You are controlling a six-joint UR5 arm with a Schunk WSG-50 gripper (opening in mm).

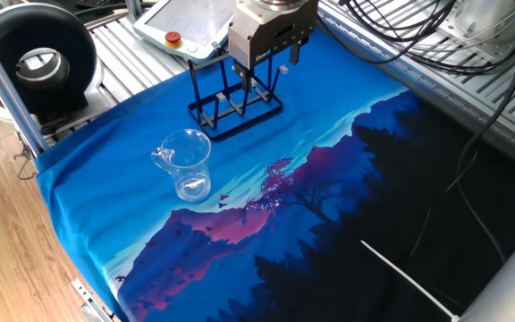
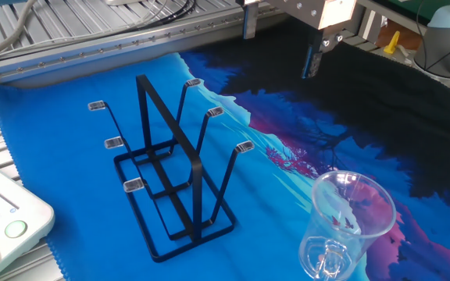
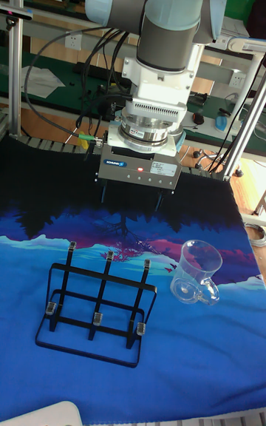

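Observation:
A clear plastic cup with a handle (image 1: pixel 186 161) stands upright on the cloth; it appears at the lower right in exterior view 2 (image 2: pixel 348 222). Apart from it is a black wire rack (image 2: pixel 197 187) with upright prongs tipped in clear pads, all of them bare. My gripper (image 2: pixel 281 40) hangs above the cloth behind the rack, its two fingers wide apart and nothing between them. In exterior view 3, the gripper (image 3: pixel 130 197) is higher and farther back than both rack and cup (image 3: pixel 193 268).
The printed blue and black cloth (image 1: pixel 329 224) is otherwise largely bare. A teach pendant with a red button (image 1: pixel 174 38) lies at the table's edge by the rack. Black cables (image 1: pixel 472 134) and a white stick-like strip (image 1: pixel 405 275) are on the dark side.

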